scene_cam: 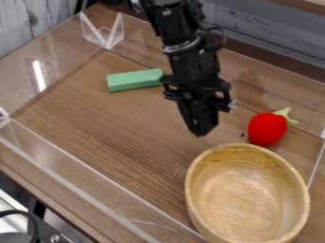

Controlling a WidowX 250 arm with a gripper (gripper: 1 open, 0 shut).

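My dark gripper point(199, 109) hangs over the middle of the wooden table, pointing down. Whether its fingers are open or shut is hard to make out. A red pepper or strawberry-like object point(267, 129) with a green stem lies to its right. A green block point(135, 80) lies to the left, behind the gripper. A large pale yellow bowl point(246, 229) sits at the front right, below the gripper.
A clear rack point(105, 30) stands at the back left. The left and front middle of the wooden table point(108, 142) are otherwise bare. A dark cable lies at the front left corner.
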